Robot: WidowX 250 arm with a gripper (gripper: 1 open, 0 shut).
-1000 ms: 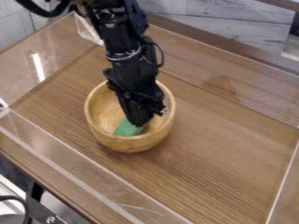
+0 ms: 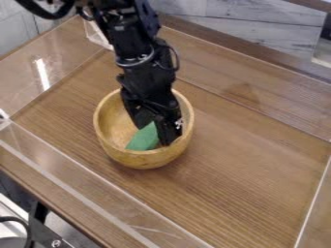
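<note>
A round yellow-wooden bowl (image 2: 114, 136) sits on the wooden table. Inside it lies a green object (image 2: 145, 137). My black gripper (image 2: 154, 120) reaches down from the top into the bowl, over and partly in front of the green object. It is open; its fingertips are dark and hard to make out, and I cannot tell whether they touch the object.
The wooden table (image 2: 246, 165) is clear to the right and front of the bowl. A pale wall stands at the back, and black cables hang at the bottom left, beyond the table's edge.
Compared with one second ago, my gripper is lower and further spread across the bowl's right part. The bowl and green object stay in about the same place.
</note>
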